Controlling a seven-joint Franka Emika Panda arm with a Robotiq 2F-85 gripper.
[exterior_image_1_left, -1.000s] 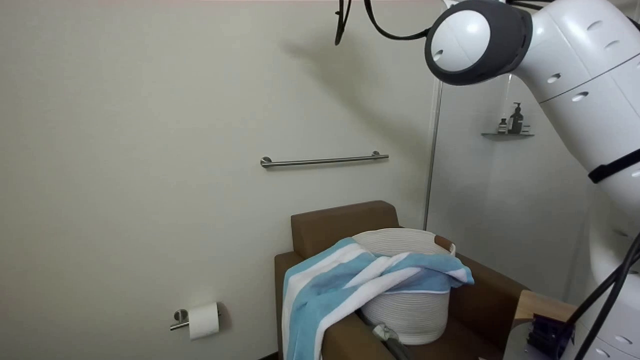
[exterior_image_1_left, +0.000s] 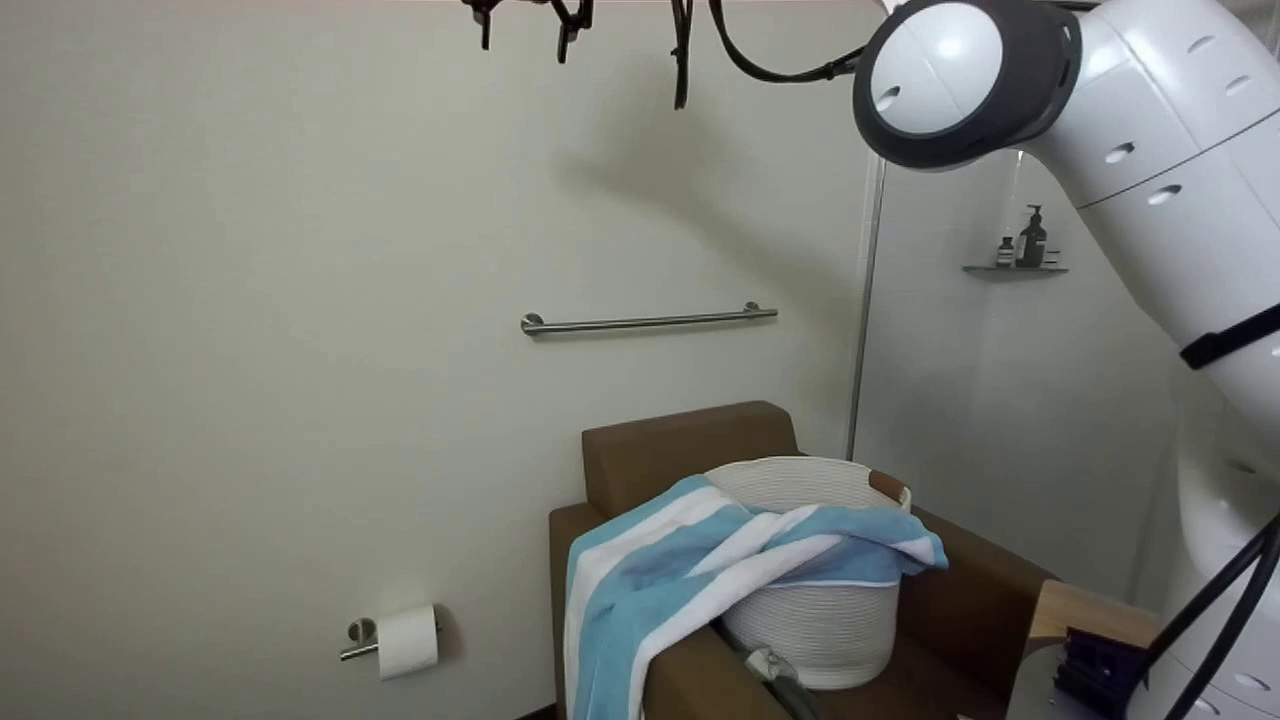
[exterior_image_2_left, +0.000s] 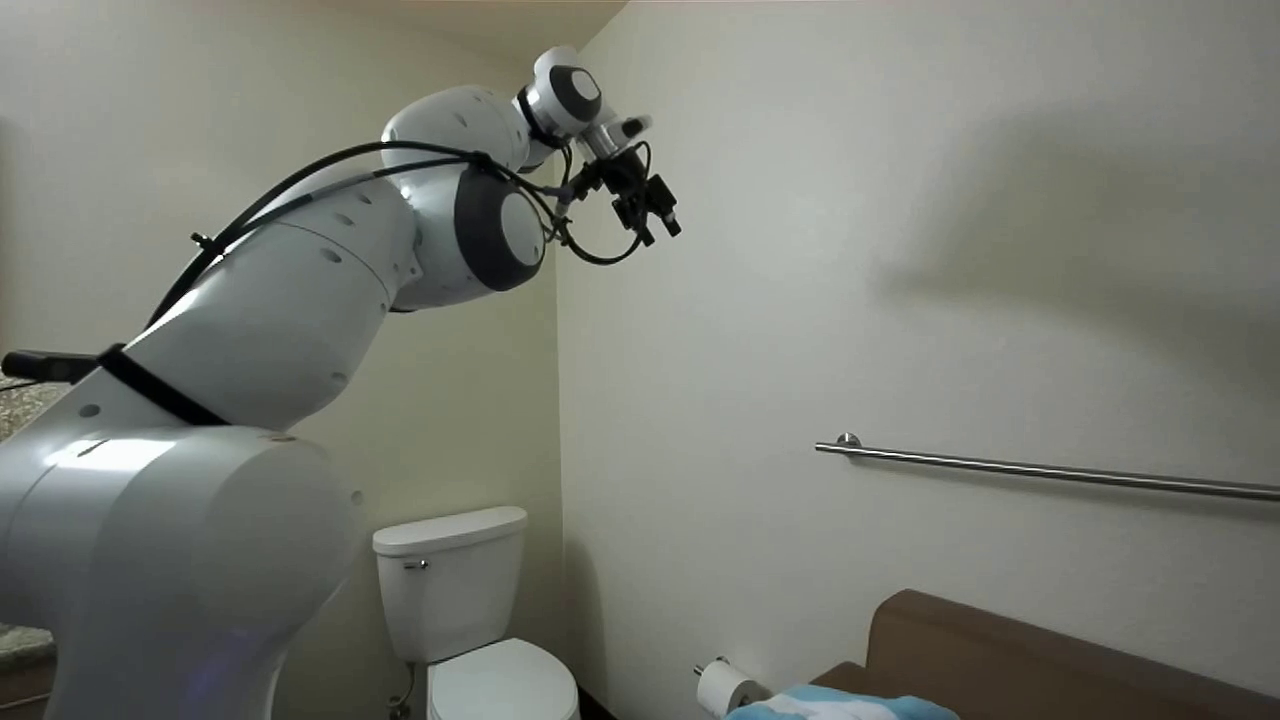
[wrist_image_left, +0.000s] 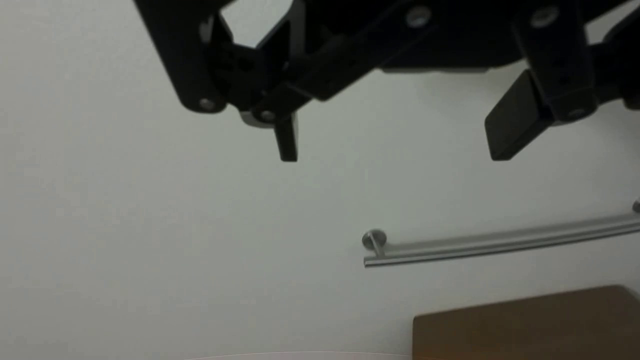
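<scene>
My gripper is open, its two fingers wide apart with only bare wall seen between them. In the first exterior view, just the fingertips (exterior_image_1_left: 564, 46) of the gripper show at the top edge, high above everything else. The second exterior view has the gripper (exterior_image_2_left: 662, 230) up near the room's corner, well clear of the wall bar. A blue and white striped towel (exterior_image_1_left: 672, 576) drapes over a white woven basket (exterior_image_1_left: 828, 636) and the arm of a brown chair (exterior_image_1_left: 684, 444). A steel towel bar (exterior_image_1_left: 648, 322) on the wall is bare.
A toilet paper roll (exterior_image_1_left: 408, 640) hangs low on the wall, left of the chair. The toilet (exterior_image_2_left: 462, 576) stands in the corner. Bottles (exterior_image_1_left: 1032, 240) sit on a shower shelf. The wall around the bar is clear.
The gripper's fingertips have come into the top of the first exterior view. The upper arm and its cables have shifted slightly; towel, basket and chair are unmoved.
</scene>
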